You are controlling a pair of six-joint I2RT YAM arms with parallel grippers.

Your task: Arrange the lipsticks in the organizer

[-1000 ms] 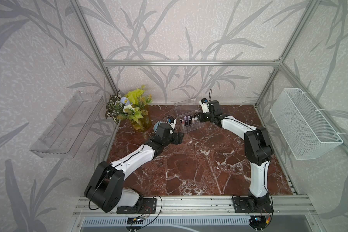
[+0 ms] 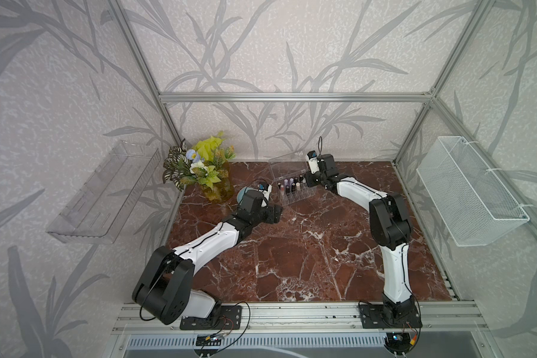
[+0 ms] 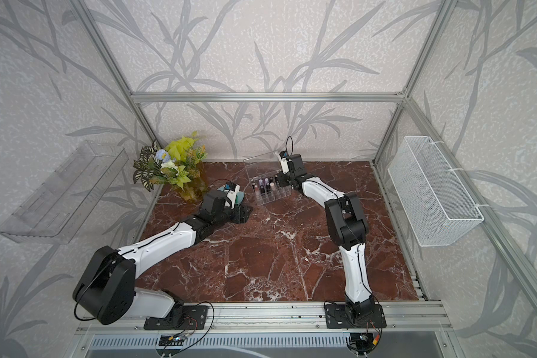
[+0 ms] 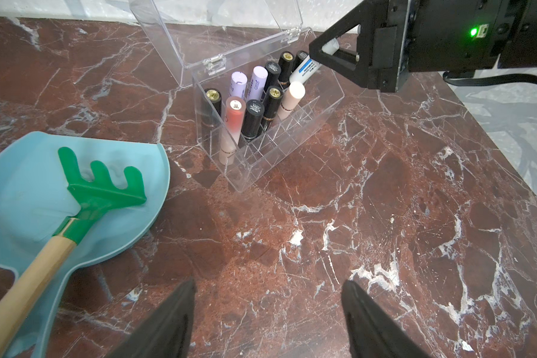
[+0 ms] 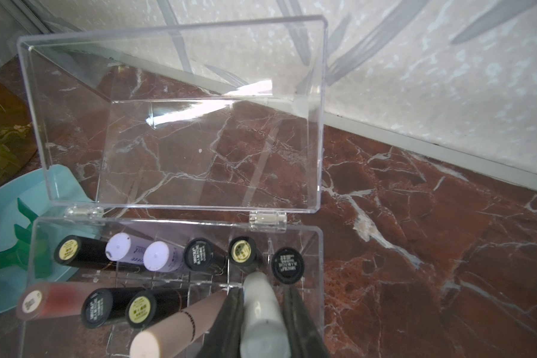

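Note:
The clear lipstick organizer [image 4: 250, 167], lid standing open, holds two rows of black, lilac, pink and cream tubes at the back of the table. My right gripper is shut on a white tube [image 4: 304, 69] with a blue stripe, tilted over the right end of the organizer, beside a cream lipstick [image 5: 161, 337]. My left gripper is open with nothing between its fingers, over bare table in front of the organizer; its fingertips are blurred in the left wrist view.
A light blue dustpan [image 4: 18, 191] with a green rake lies left of the organizer. A yellow vase of flowers [image 2: 217, 185] stands at back left. Wire and clear baskets hang on the side walls. The front and right of the table are clear.
The right arm has moved slightly left and up toward the back, with its gripper over the organizer. The left arm has shifted very slightly.

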